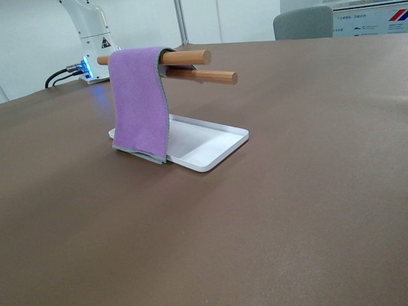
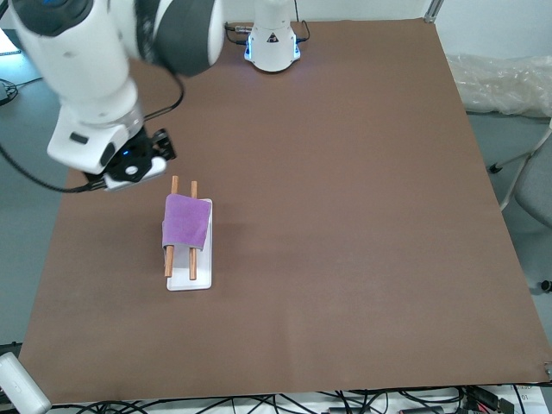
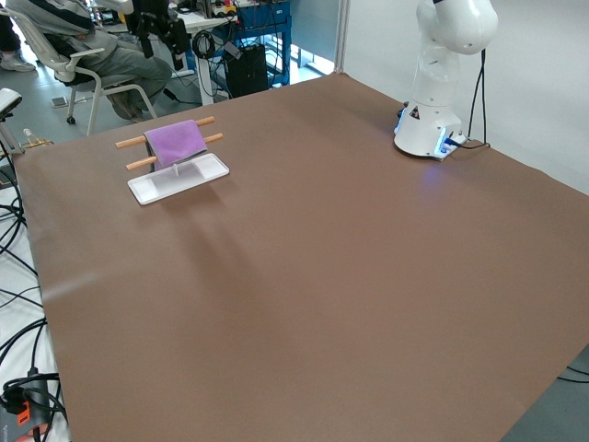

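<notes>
A purple cloth (image 2: 185, 222) with grey edging hangs draped over two wooden rods (image 1: 207, 76), above a white tray (image 1: 204, 143) on the brown table; the right view shows the same cloth (image 3: 175, 143). My gripper (image 2: 155, 155), black on the white arm, is raised above and left of the cloth in the left view, and high near the top edge in the right view (image 3: 158, 32). Whether its fingers are open or shut is unclear. The top view does not show it.
The brown table (image 2: 362, 190) is clear around the tray. My white arm's base (image 3: 425, 129) stands at the far edge with cables. Cables line the near edge, and chairs stand beside the table.
</notes>
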